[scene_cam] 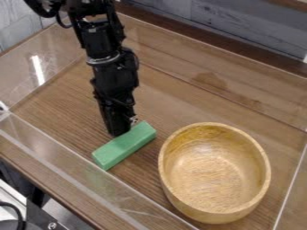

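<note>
The black robot arm reaches down from the top left to its gripper [122, 122], which is low over the wooden table beside the upper end of a green rectangular block [124, 145]. The gripper looks shut. Its fingertips are dark and small, and I see nothing clearly held between them. Whether they touch the block is hard to tell.
A large pale yellow bowl [214, 205] stands at the lower right, just right of the green block. The table [216, 72] is otherwise clear at the back and right. Cables and a dark area lie beyond the edge at the lower left.
</note>
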